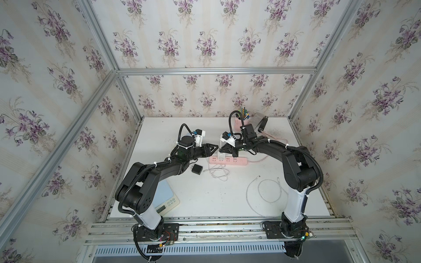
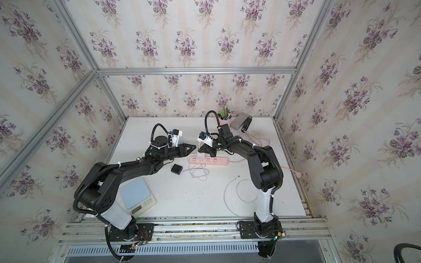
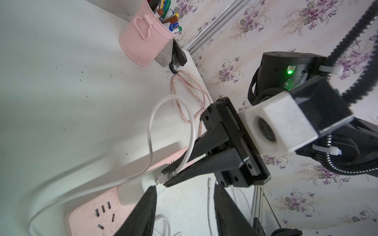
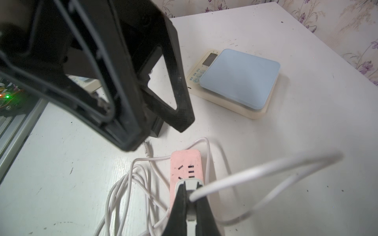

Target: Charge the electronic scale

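A pink power strip [image 1: 236, 161] lies mid-table with a white charger [image 3: 130, 190] standing on it. My right gripper is shut at the charger, on the end of a white cable [image 3: 150, 137] that loops up from it and runs across the table. My left gripper [image 1: 214, 148] is open, just left of the right one, with nothing between its fingers. The electronic scale [image 2: 133, 192], cream with a blue plate, lies at the front left.
A black block [image 1: 197, 169] lies below the left gripper. A pink pen pot [image 3: 145, 43] and pink cable sit at the back right. Loose white cables lie at the front right and beside the strip. The table's back left is clear.
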